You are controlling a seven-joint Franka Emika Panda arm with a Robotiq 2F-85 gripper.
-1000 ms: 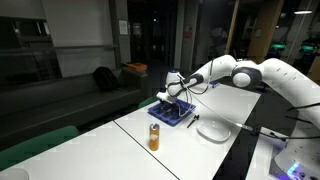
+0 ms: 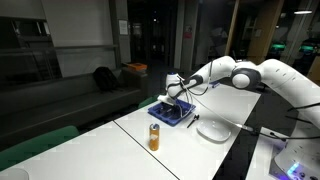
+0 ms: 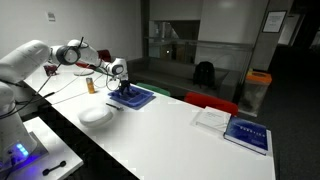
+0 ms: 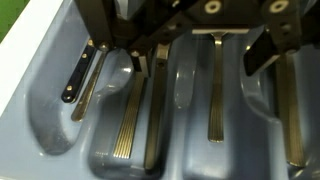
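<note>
My gripper stands open above a blue cutlery tray (image 4: 172, 152), with nothing visible between its fingers. Below it in the wrist view, a single metal handle (image 4: 217, 95) lies in one compartment. To the left are a pair of metal handles (image 4: 131, 122), and farther left a knife with a black handle (image 4: 78, 74) beside a thin metal piece (image 4: 88, 92). Another metal handle (image 4: 290, 120) lies under the right finger. The far ends of the cutlery are hidden by the gripper. Both exterior views show the arm reaching over the tray (image 3: 148, 98).
On the white table, a white plate (image 2: 213, 130) lies nearer the arm's base. A dark utensil (image 2: 193, 121) rests between plate and tray. An orange-brown can (image 2: 154, 137) stands apart from both. Much of the table (image 3: 190, 140) is bare.
</note>
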